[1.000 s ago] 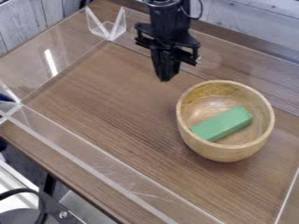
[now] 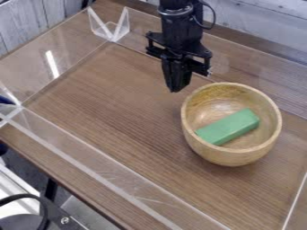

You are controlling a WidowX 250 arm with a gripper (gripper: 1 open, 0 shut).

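Note:
The black gripper (image 2: pixel 179 83) hangs at the upper middle, its fingers pointing down and close together, just above and left of a round tan bowl (image 2: pixel 193 148). In the bowl lies a green block (image 2: pixel 228 128), tilted diagonally toward the right. Nothing shows between the gripper's fingers.
The wooden table (image 2: pixel 96 126) is mostly clear to the left and front. A clear angular plastic object (image 2: pixel 109 24) sits at the back left. Cables lie off the table at the lower left.
The gripper has moved slightly to the right and down, closer to the bowl's rim. The bowl and green block have not moved.

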